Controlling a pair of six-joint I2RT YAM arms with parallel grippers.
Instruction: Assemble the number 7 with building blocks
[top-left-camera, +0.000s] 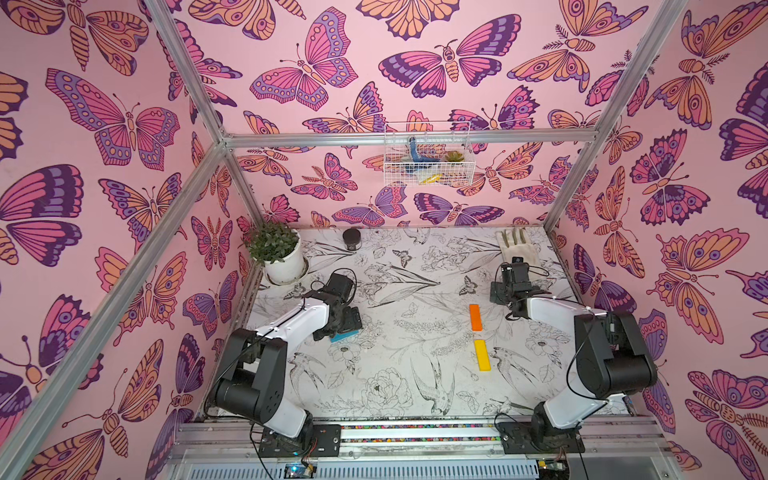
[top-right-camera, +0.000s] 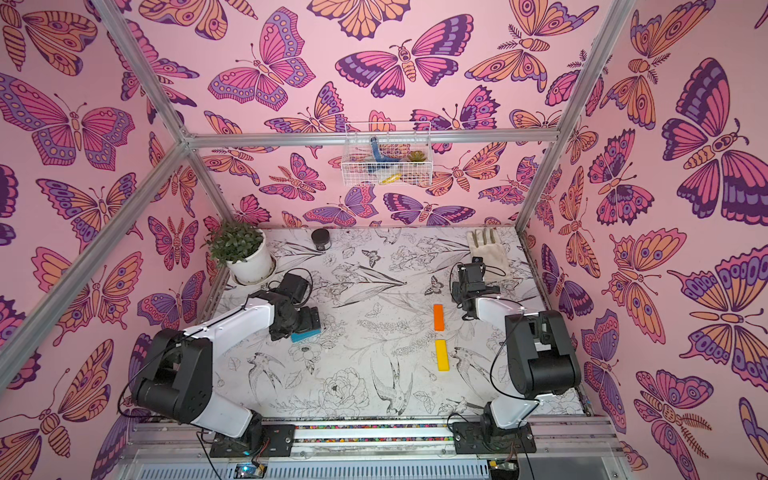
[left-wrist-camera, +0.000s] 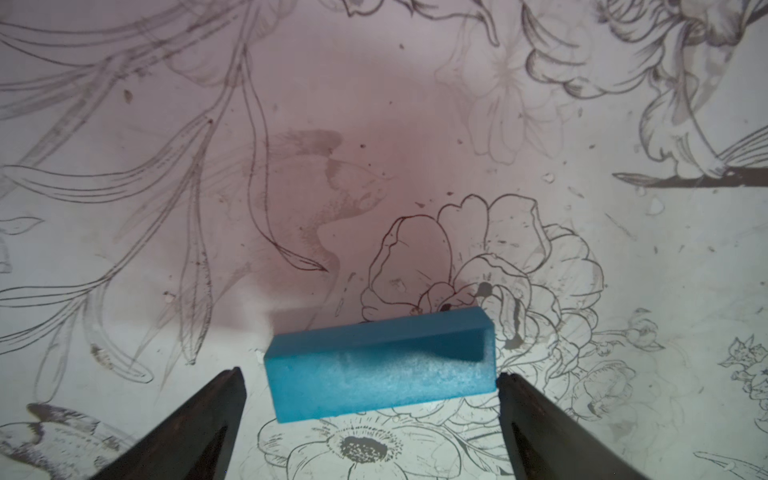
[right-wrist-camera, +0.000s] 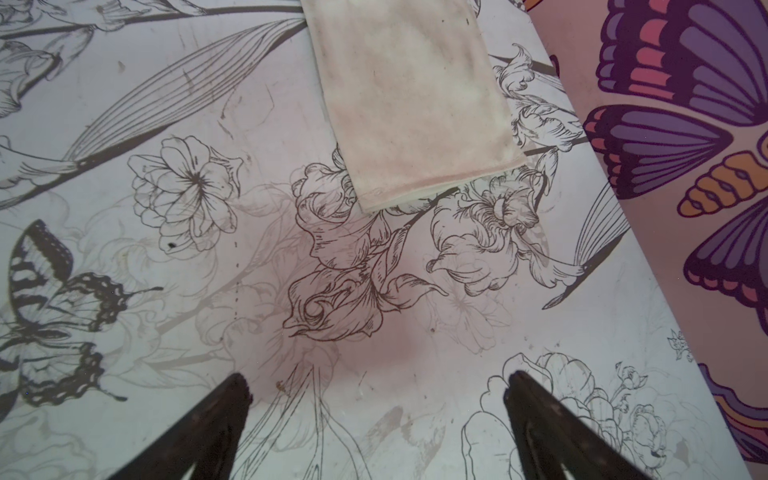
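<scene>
On the floral table lies a blue block, crosswise at the mouth of my left gripper. That gripper is open, one finger beyond each end of the block. From above, the left arm hides part of the block. An orange block and a yellow block lie right of centre, end towards end with a small gap between them. My right gripper stands open over bare table, to the right of the orange block, with nothing between its fingers.
A cream glove lies at the back right, just beyond the right gripper. At the back left stand a potted plant and a small dark jar. A wire basket hangs on the back wall. The table's middle is clear.
</scene>
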